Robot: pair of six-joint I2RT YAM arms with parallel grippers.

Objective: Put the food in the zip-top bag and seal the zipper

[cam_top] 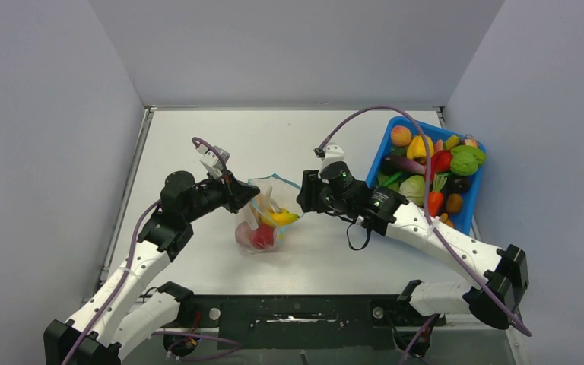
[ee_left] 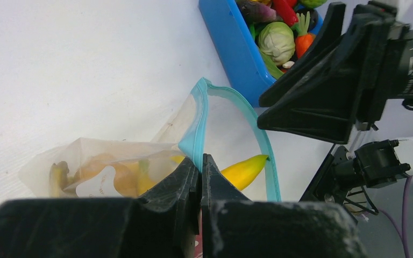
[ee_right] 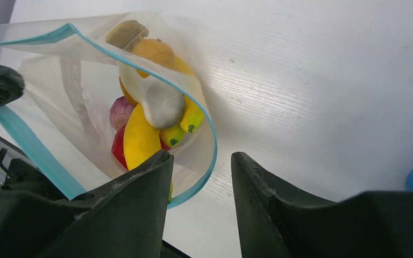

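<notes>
A clear zip top bag [cam_top: 266, 236] with a teal zipper stands mid-table, holding a banana [cam_top: 281, 217], red and purple items, a potato-like piece and other food [ee_right: 140, 129]. My left gripper is shut on the bag's zipper edge at its top corner. My right gripper is open just right of the bag, its fingers either side of the rim; in the left wrist view it hangs by the open mouth.
A blue bin [cam_top: 372, 167] full of vegetables and fruit stands at the back right. The table [cam_top: 182, 137] is clear at the back and left.
</notes>
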